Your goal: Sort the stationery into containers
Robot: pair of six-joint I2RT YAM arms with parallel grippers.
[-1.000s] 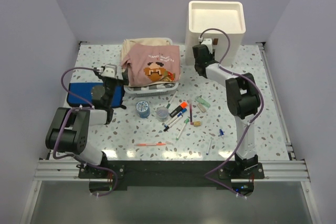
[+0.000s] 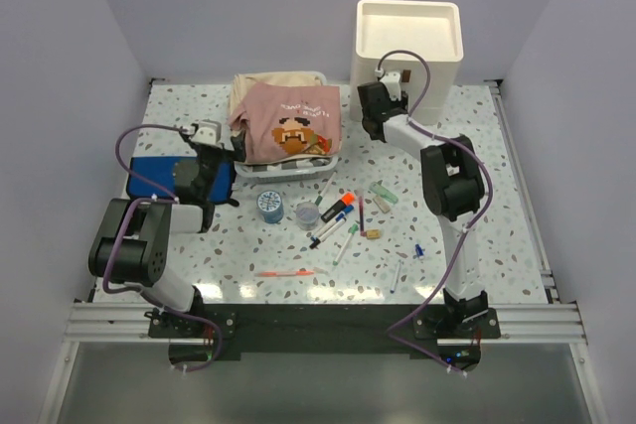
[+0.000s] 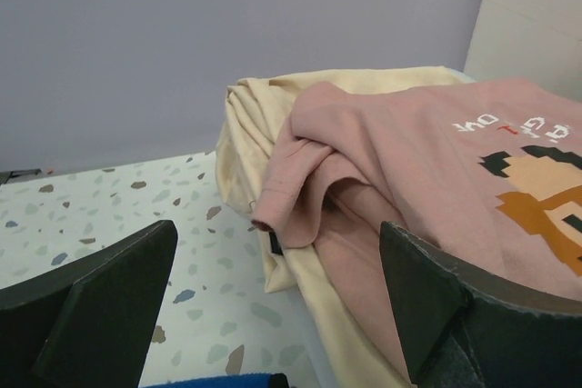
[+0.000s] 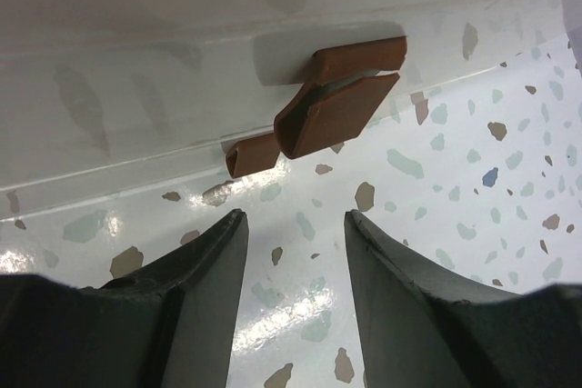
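Note:
Loose stationery lies mid-table in the top view: markers [image 2: 328,230], an orange pen [image 2: 285,273], a blue round container [image 2: 269,205] and a clear cup [image 2: 307,214]. My right gripper is part open with nothing between its fingers, in front of a brown clip-like piece [image 4: 350,111] on the side of the white box [image 2: 405,29] at the back right. My left gripper stands open at the left, facing a plastic bin [image 2: 288,174] piled with pink and cream cloth [image 3: 436,161].
A blue mat [image 2: 159,171] lies under the left arm. The table's right side is mostly clear apart from a small blue item [image 2: 418,251]. Walls bound the back and sides.
In the top view my right arm has shifted very slightly to the left over the last second. The left arm has shifted very slightly to the right, and the items on the table are unchanged.

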